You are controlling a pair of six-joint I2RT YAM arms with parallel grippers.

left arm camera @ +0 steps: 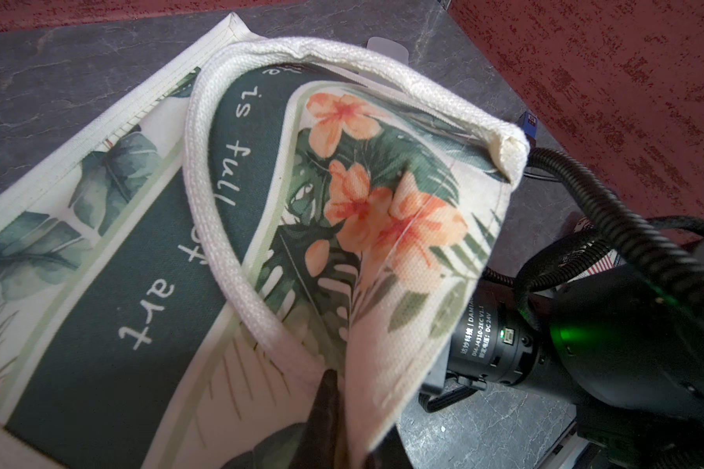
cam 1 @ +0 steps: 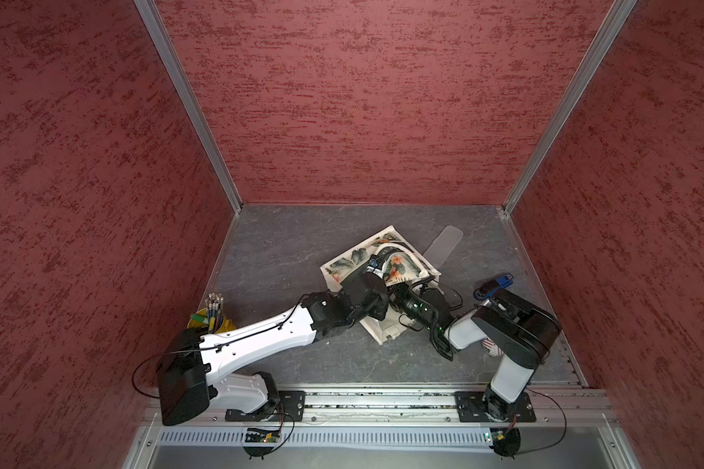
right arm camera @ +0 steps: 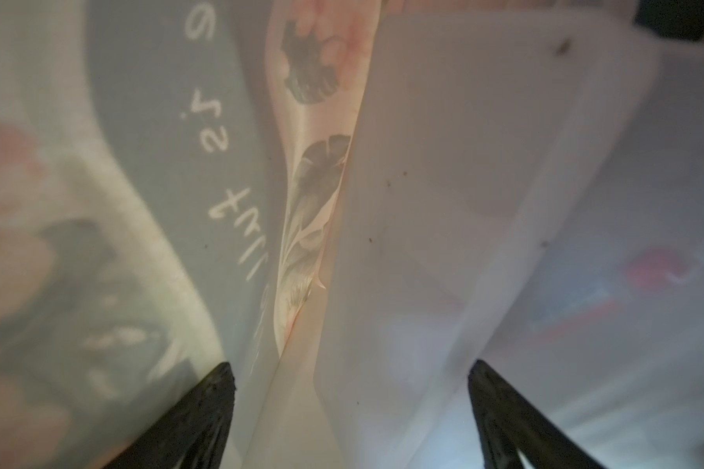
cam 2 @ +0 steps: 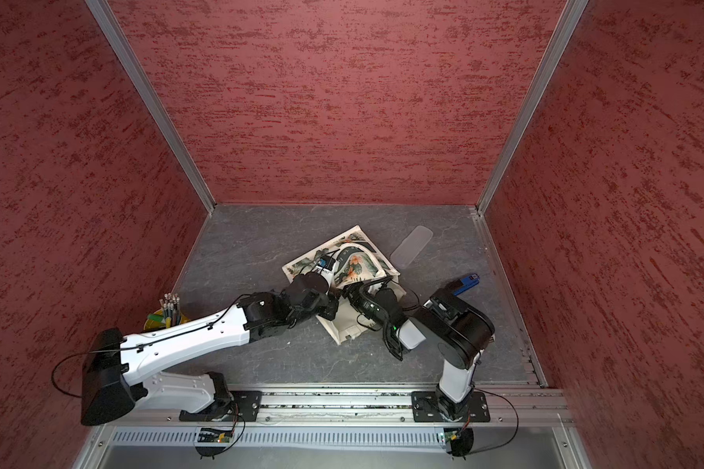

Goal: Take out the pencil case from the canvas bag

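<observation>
The floral canvas bag [cam 1: 348, 262] lies on the dark table. In the left wrist view my left gripper is shut on the bag's fabric near a white rope handle [left arm camera: 207, 226], pinching a fold of the printed top. My right gripper is inside the bag, fingers apart, either side of a translucent, pale grey rectangular case [right arm camera: 453, 195], probably the pencil case, with another translucent item [right arm camera: 617, 250] beside it. The printed lining shows at the left of that view. The top views hide both gripper tips behind the arms.
A grey flat board [cam 1: 443, 244] lies behind the bag to the right, a blue device [cam 1: 494, 286] at the right, and a yellow pen holder [cam 1: 199, 319] at the far left. The back-left table is clear.
</observation>
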